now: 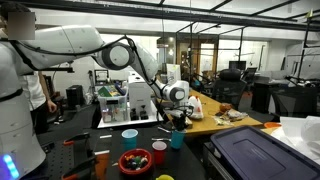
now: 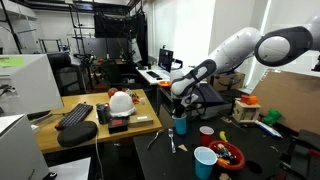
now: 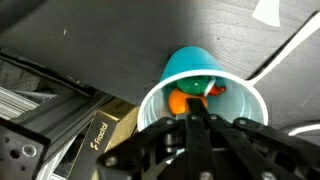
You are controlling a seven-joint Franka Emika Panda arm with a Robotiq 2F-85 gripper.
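Observation:
A teal cup (image 3: 190,58) stands below my gripper in the wrist view, its white inside holding an orange piece (image 3: 178,102), a green piece (image 3: 192,85) and a red piece (image 3: 216,90). Dark fingers reach over the near part of the cup's mouth and hide some of its contents. They are shut, and nothing shows between them. The same teal cup (image 1: 176,141) appears just under the gripper in exterior view 1, and the teal cup (image 2: 180,127) is also visible in exterior view 2. How deep the fingertips reach is unclear.
A red bowl (image 1: 121,165) with small items, a red cup (image 1: 159,147) and a blue cup (image 1: 130,138) share the dark table. To the right lies a large dark tray (image 1: 262,153). A cardboard box (image 3: 99,138) sits close beside the teal cup; white utensils (image 3: 288,45) lie opposite.

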